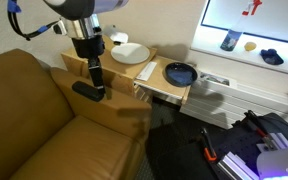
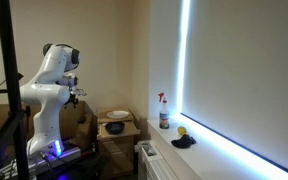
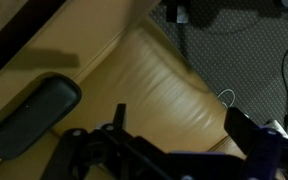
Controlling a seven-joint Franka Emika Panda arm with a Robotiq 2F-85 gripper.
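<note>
Nearest to my gripper [image 1: 98,88] is a black oblong case [image 1: 87,91] lying on the brown sofa's armrest [image 1: 124,112]. In exterior view 1 the gripper hangs pointing down, its tip overlapping the case's right end; whether they touch I cannot tell. From the wrist the case [image 3: 31,115] appears at the left, outside the fingers. The gripper is open there, its fingers [image 3: 120,118] wide apart with only the sofa seat showing between them.
Behind the armrest, a wooden table holds a white plate [image 1: 130,52], a white flat item [image 1: 146,71] and a dark bowl [image 1: 181,73]. A spray bottle [image 2: 164,112] and dark cloth [image 2: 182,141] rest on the sill. The sofa seat [image 1: 79,150] is clear.
</note>
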